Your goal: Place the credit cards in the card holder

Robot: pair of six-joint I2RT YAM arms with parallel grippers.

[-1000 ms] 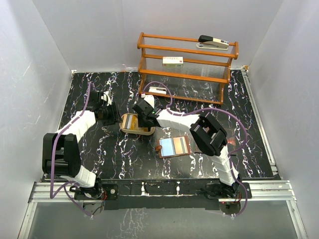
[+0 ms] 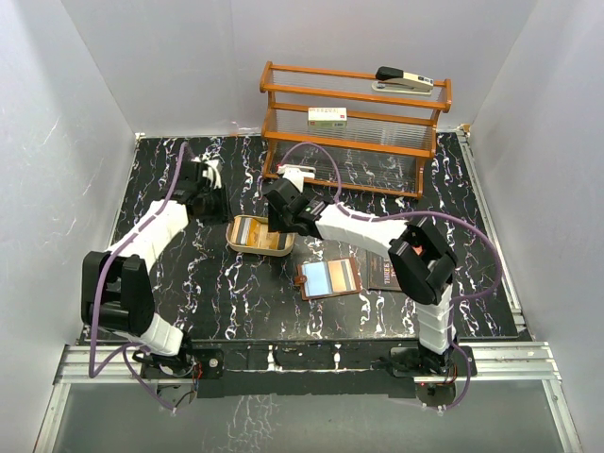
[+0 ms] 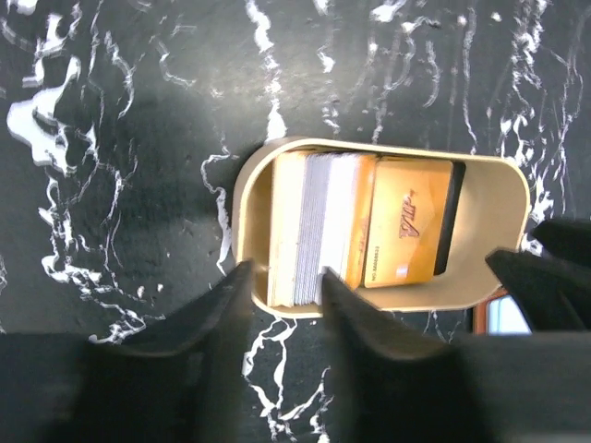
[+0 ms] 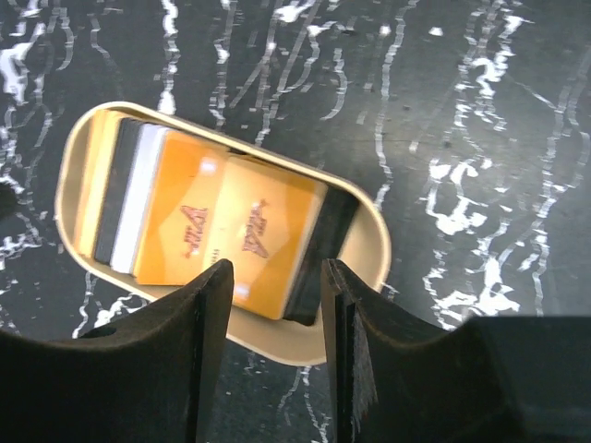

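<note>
Several cards, white, orange and dark, lie in a beige oval tray (image 2: 261, 252) on the black marbled table. In the left wrist view, a yellow-orange card (image 3: 403, 221) lies to the right of the pale card edges (image 3: 325, 226). My left gripper is at the tray's left end, its fingers apart and nothing between them. Over the tray's right part stands my right gripper, also open and empty, near the orange card (image 4: 257, 235) and a dark card (image 4: 321, 257). The brown-edged card holder (image 2: 329, 278), with light blue and tan areas, lies open at the right.
A wooden rack (image 2: 351, 123) with a stapler (image 2: 404, 80) and a small box (image 2: 327, 117) stands at the back. A dark booklet (image 2: 384, 272) lies right of the holder, partly under my right arm. The table's front left is clear.
My right gripper has shifted to the right over the tray. My left gripper has drawn slightly back from the tray's left end. Tray and holder have stayed put.
</note>
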